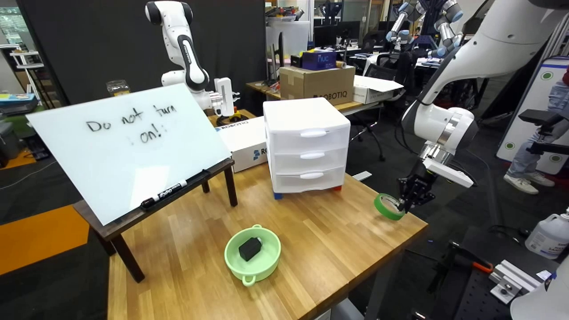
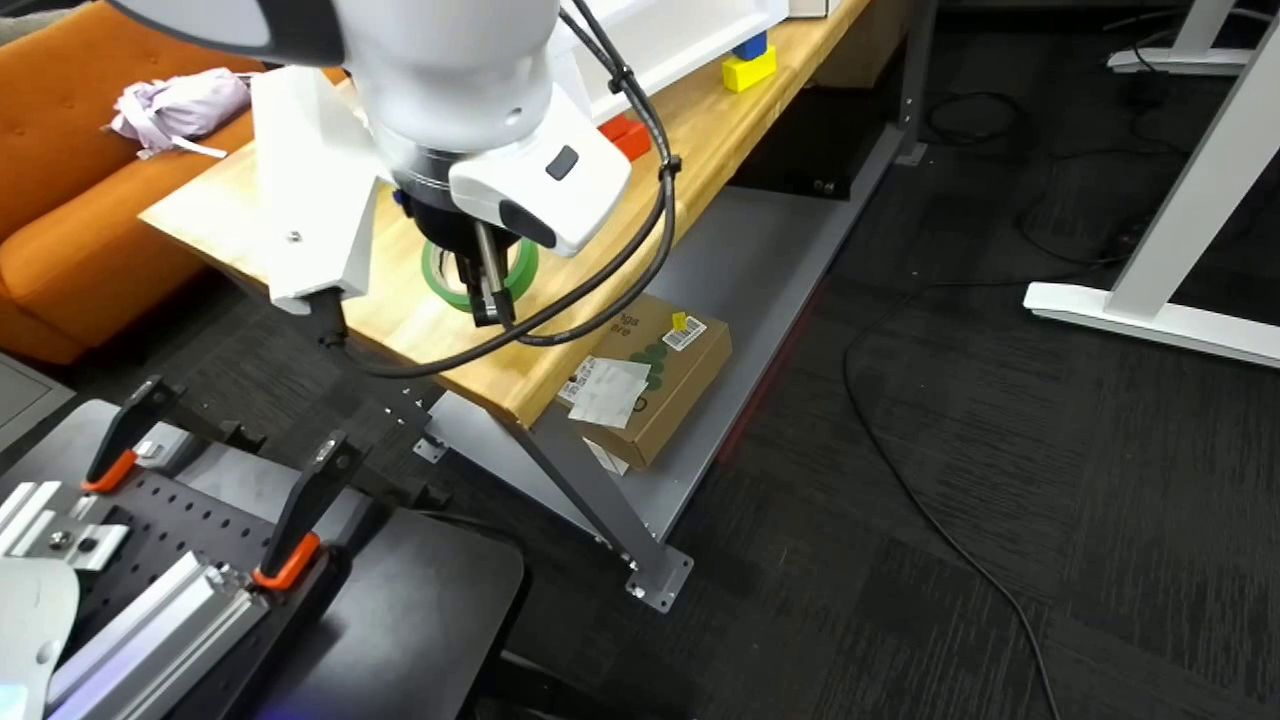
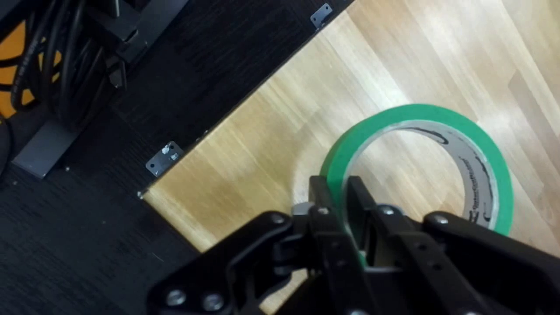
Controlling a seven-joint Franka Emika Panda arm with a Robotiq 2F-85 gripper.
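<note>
My gripper is shut on one side of a green tape roll [image 3: 420, 114], one finger inside the ring and the other outside. In exterior view 1 the tape roll [image 1: 393, 213] is near the table's right corner, and my gripper [image 1: 403, 205] reaches it from the right. Whether the roll touches the wood or hangs just above it, I cannot tell. Exterior view 2 shows the green roll [image 2: 524, 266] partly hidden behind the gripper [image 2: 492, 306].
A light green bowl [image 1: 269, 261] holding a black block [image 1: 249, 248] stands front centre. White drawers [image 1: 306, 138] stand at the back, and a whiteboard [image 1: 138, 144] leans on the left. Bare wood lies between bowl and roll; the table edge [image 3: 262, 86] is close by.
</note>
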